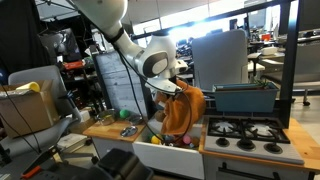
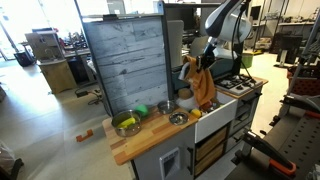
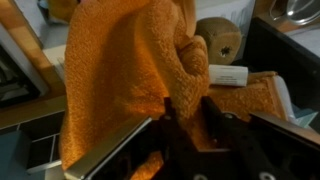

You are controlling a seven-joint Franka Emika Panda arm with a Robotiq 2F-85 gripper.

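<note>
An orange cloth hangs in folds from my gripper, which is shut on its upper part. The cloth drapes down over the white sink in the second exterior view. Up close in the wrist view, the bunched cloth runs down between the dark fingers at the bottom of the picture and covers much of what lies behind. The gripper's fingertips are partly hidden by the fabric.
A white sink with several colourful items stands below the cloth. To its right are the stove and a teal dish rack. Metal bowls sit on the wooden counter.
</note>
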